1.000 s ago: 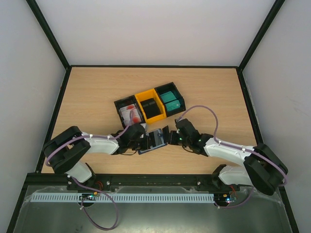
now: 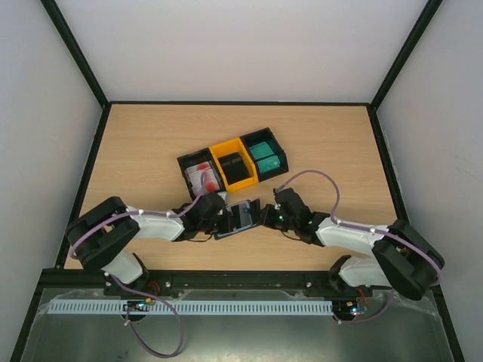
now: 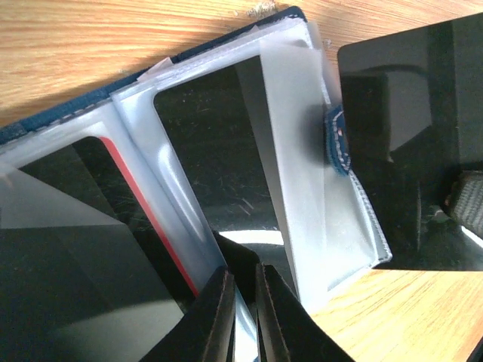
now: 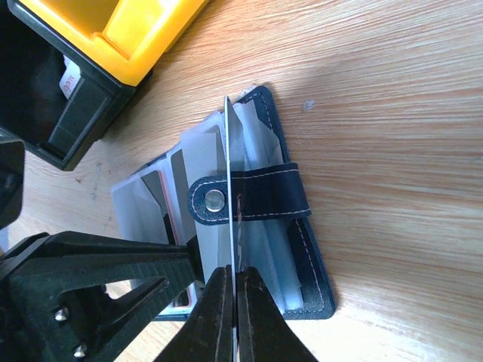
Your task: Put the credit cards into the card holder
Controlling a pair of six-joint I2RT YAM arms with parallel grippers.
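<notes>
The card holder (image 2: 244, 214) lies unfolded on the table, with clear sleeves and a dark blue strap (image 4: 253, 194). Black cards show inside some sleeves, one of them in the middle sleeve (image 3: 215, 143). My right gripper is shut on a black card (image 3: 396, 113), gripped by its edge. That card stands nearly edge-on over the holder in the right wrist view, so its contact with a sleeve is unclear. At the lower end of the middle sleeve, my left gripper has its tips a little apart, low against the sleeve's edge.
Behind the holder stand joined trays: a black one (image 2: 181, 164) with white-and-red cards, a yellow one (image 2: 214, 148) with a black item, and a black one (image 2: 284, 162) with green items. Bare table lies right of the holder.
My right gripper and its black card have shifted slightly left, toward the holder. The left arm and the holder look almost unmoved.
</notes>
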